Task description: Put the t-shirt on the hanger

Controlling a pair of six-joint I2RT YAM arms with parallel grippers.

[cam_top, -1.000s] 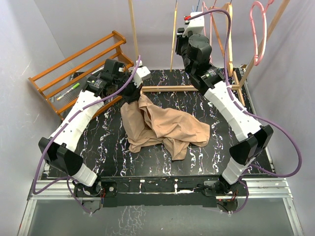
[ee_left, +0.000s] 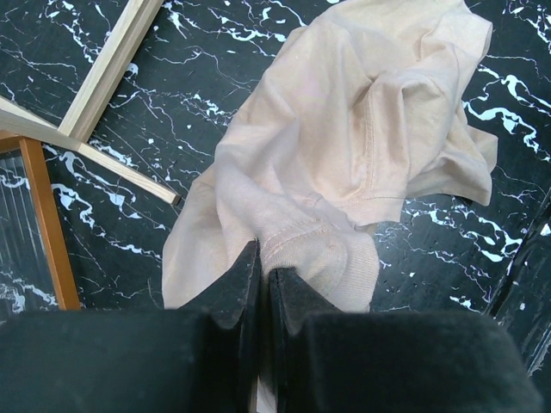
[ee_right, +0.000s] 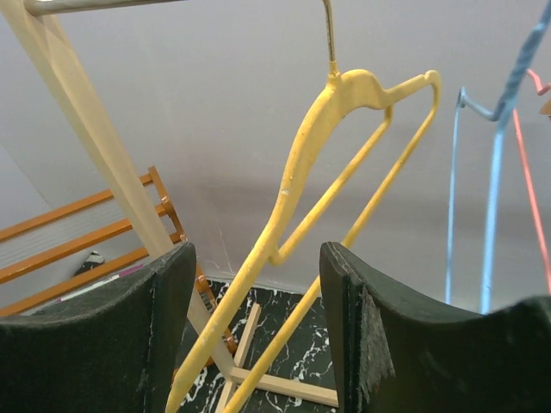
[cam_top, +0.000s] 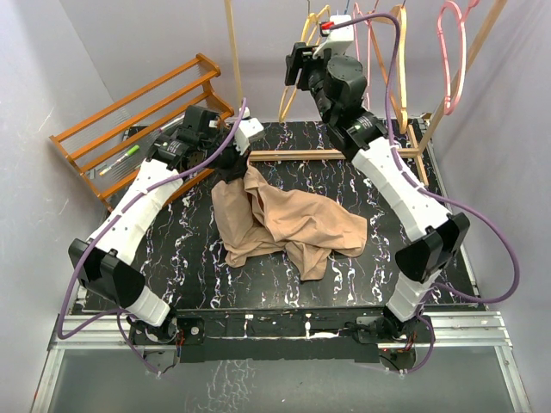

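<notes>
The tan t shirt (cam_top: 301, 224) lies rumpled on the black marble table, its left end lifted into my left gripper (cam_top: 238, 168). In the left wrist view that gripper is shut on a bunched fold of the pale fabric (ee_left: 318, 146). My right gripper (cam_top: 301, 69) is raised among the hanging hangers at the top. In the right wrist view it (ee_right: 254, 284) is open, with a yellow hanger's (ee_right: 291, 176) slanting bars running between and just beyond its fingers.
A wooden slatted rack (cam_top: 129, 112) leans at the back left. A pale wooden frame (cam_top: 293, 155) crosses the back of the table. Blue (ee_right: 495, 172) and pink hangers (cam_top: 448, 60) hang to the right. The table's front right is clear.
My right gripper has shifted slightly left toward the yellow hanger, which now appears turned, showing its loop. The left gripper and t shirt have not moved.
</notes>
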